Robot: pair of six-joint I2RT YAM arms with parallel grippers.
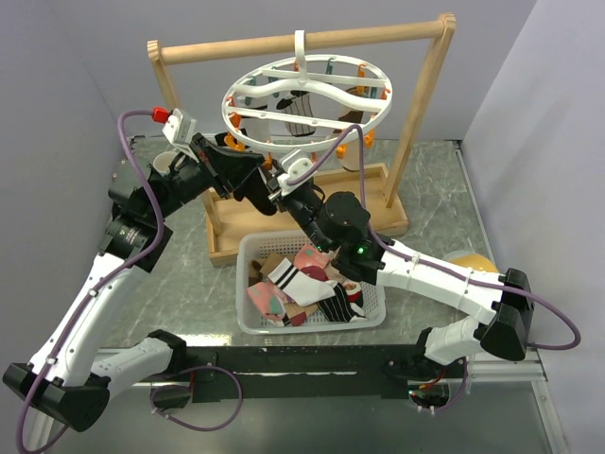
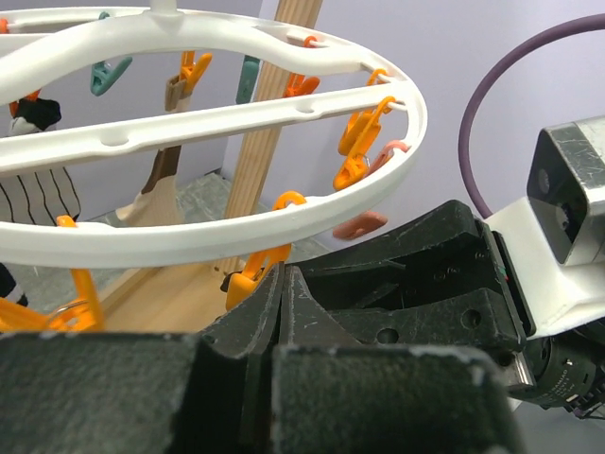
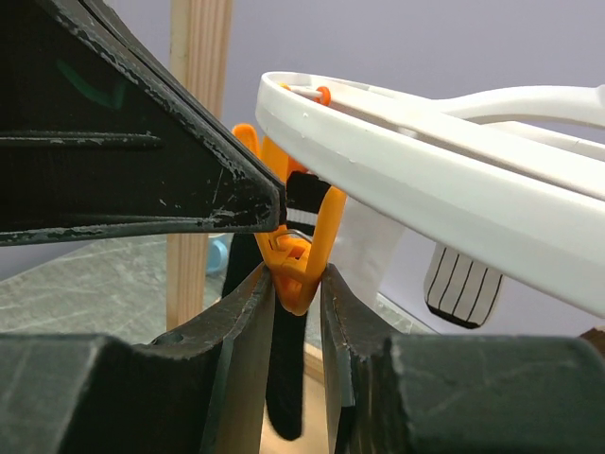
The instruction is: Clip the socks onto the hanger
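The white round hanger [image 1: 307, 137] hangs from a wooden rack, with socks and coloured clips on it. My left gripper is shut at its near rim, nothing visible between its fingertips, beside an orange clip. My right gripper is shut on an orange clip [image 3: 298, 270] under the rim. Behind that clip a dark sock [image 3: 284, 378] hangs, partly hidden; whether this clip holds it I cannot tell. A striped sock [image 3: 463, 284] hangs farther back.
The basket of loose socks [image 1: 246, 317] sits below the hanger. The rack's posts [image 1: 421, 104] stand either side. The two grippers are very close together at the hanger's front.
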